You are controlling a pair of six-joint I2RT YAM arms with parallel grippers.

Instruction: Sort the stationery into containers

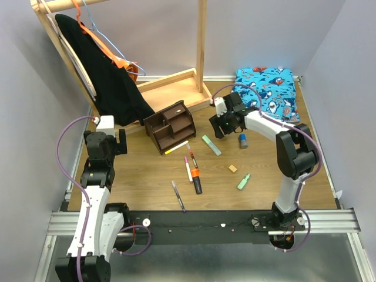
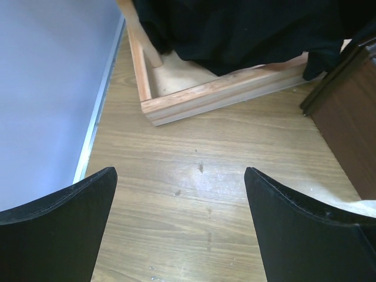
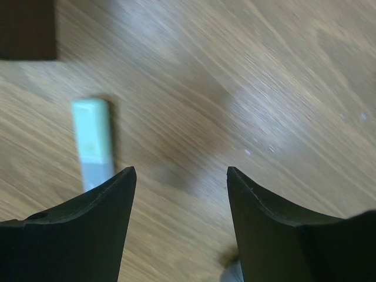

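A dark wooden organizer (image 1: 170, 126) sits mid-table. Around and in front lie a mint stick (image 1: 211, 145), also in the right wrist view (image 3: 92, 138), a yellow marker (image 1: 176, 147), several pens (image 1: 178, 195), an orange-capped black marker (image 1: 197, 182), a blue cylinder (image 1: 242, 141), a tan block (image 1: 232, 168) and a green bottle (image 1: 243, 181). My right gripper (image 1: 220, 126) is open above the table just right of the mint stick, empty. My left gripper (image 1: 106, 141) stands open and empty at the left, over bare wood.
A wooden tray (image 1: 173, 94) with a rack and hanging dark garment (image 1: 103, 76) fills the back left. A folded blue patterned cloth (image 1: 276, 88) lies back right. Front-left and right table areas have bare space.
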